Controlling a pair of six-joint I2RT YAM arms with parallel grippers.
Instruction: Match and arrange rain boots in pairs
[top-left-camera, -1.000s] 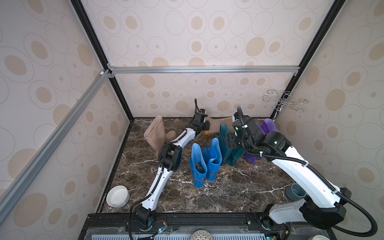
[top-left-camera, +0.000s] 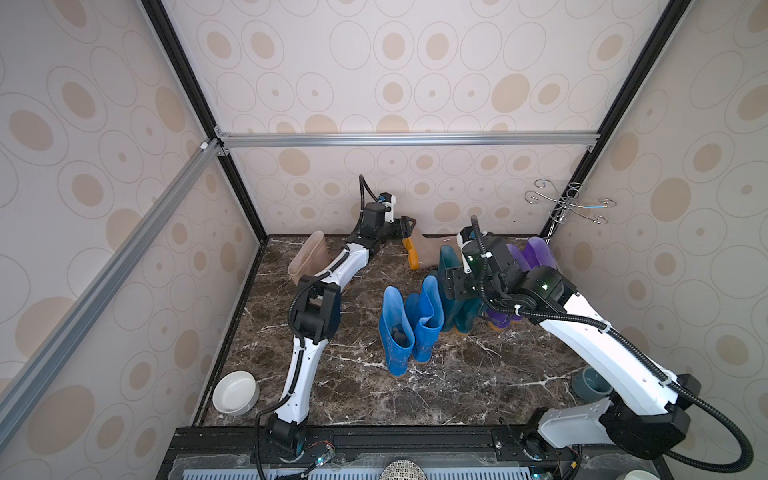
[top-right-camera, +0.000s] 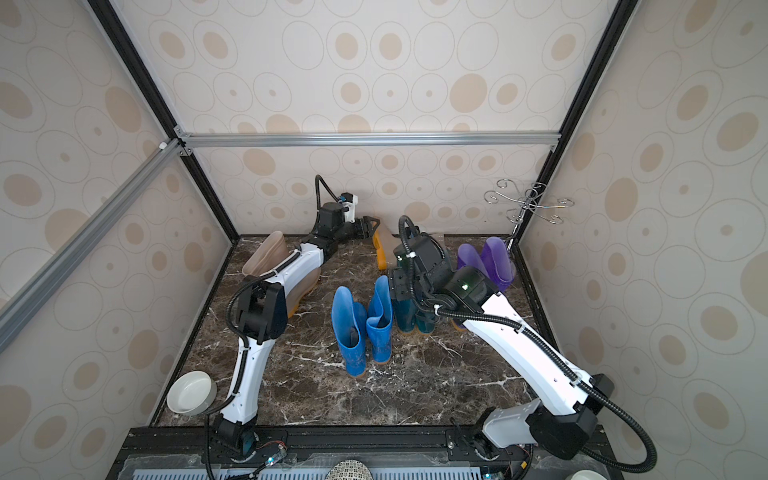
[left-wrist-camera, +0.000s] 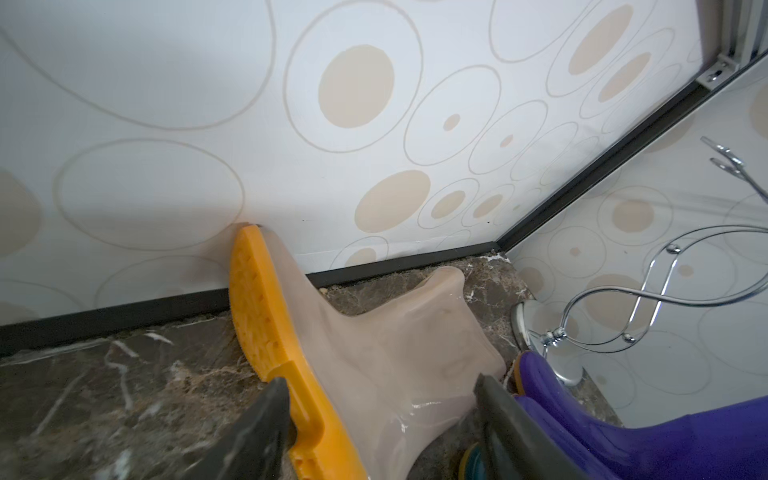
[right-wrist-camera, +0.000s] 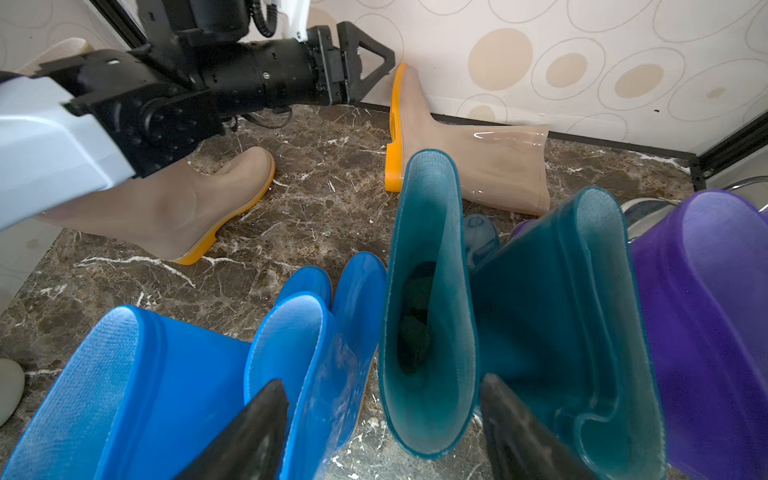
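A beige boot with an orange sole (left-wrist-camera: 376, 344) lies on its side by the back wall. My left gripper (top-left-camera: 406, 227) hangs open just above its sole end, empty. A second beige boot (right-wrist-camera: 176, 208) stands at the left. Two blue boots (top-left-camera: 396, 336) stand in the centre, two teal boots (right-wrist-camera: 428, 344) right of them, and purple boots (right-wrist-camera: 704, 312) at the right. My right gripper is open above the blue and teal boots, holding nothing.
A metal rack (top-left-camera: 569, 200) stands at the back right. A white bowl (top-left-camera: 235, 393) is front left, a teal cup (top-left-camera: 590, 384) front right. The front of the floor is mostly clear.
My left gripper has risen and shifted slightly left from the lying beige boot. The right arm has moved slightly left.
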